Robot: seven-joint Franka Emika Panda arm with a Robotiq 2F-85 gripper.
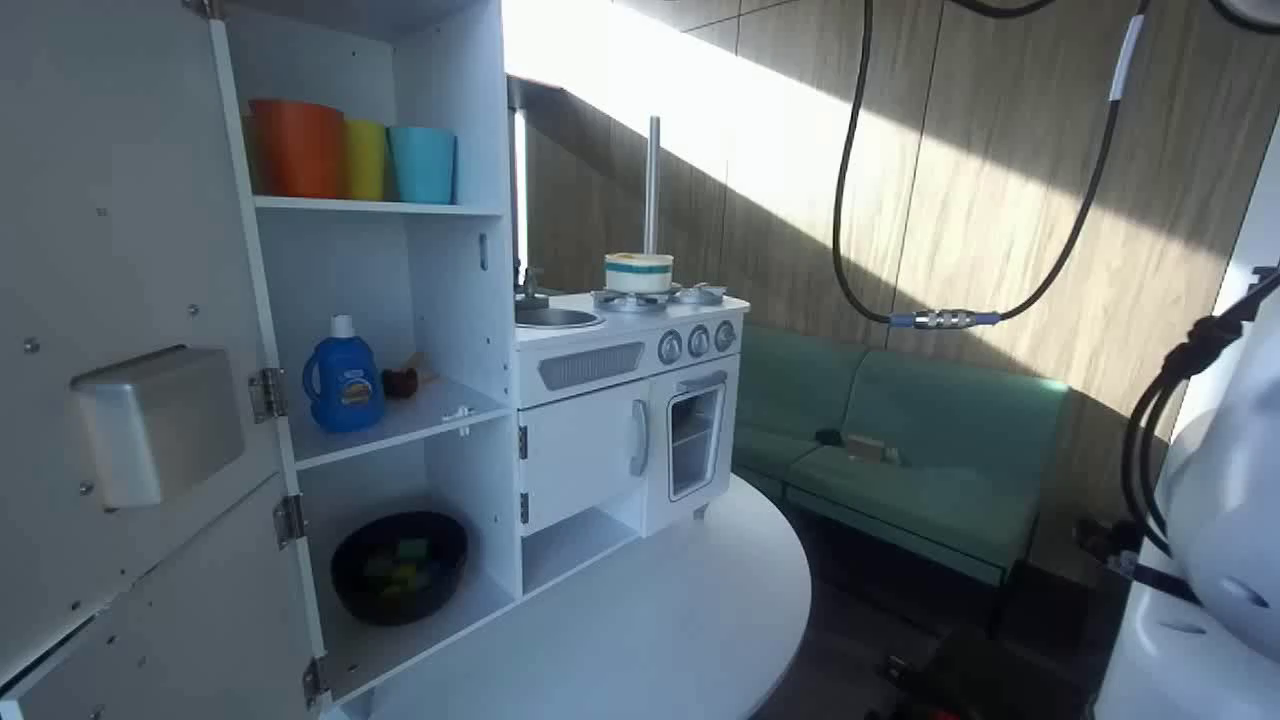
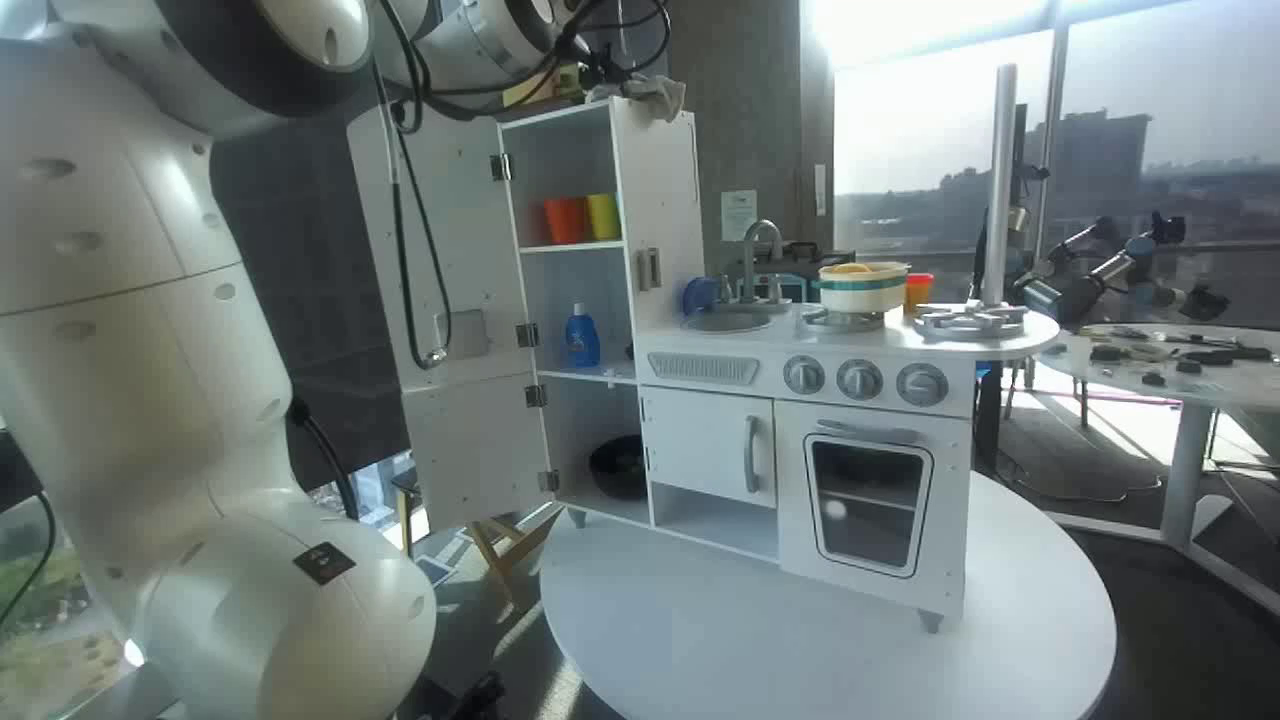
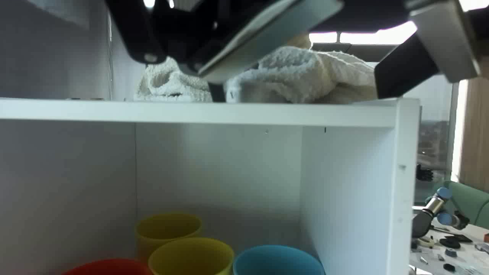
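In the wrist view my gripper is open, its fingers (image 3: 405, 68) spread wide above the front edge of the cabinet's top board (image 3: 197, 112). A crumpled off-white towel (image 3: 298, 68) lies on that board, seen between and behind the fingers. Whether the fingers touch it I cannot tell. From the second exterior view, the towel (image 2: 657, 96) hangs slightly over the cabinet's top right corner. My gripper is out of frame or hidden behind cables there.
Below the top board, a shelf holds red, yellow and blue cups (image 3: 278, 261). The cabinet door (image 1: 120, 300) stands open at the left. A blue bottle (image 1: 345, 378) and a black bowl (image 1: 399, 568) occupy lower shelves. A white pot (image 2: 864, 288) sits on the stove.
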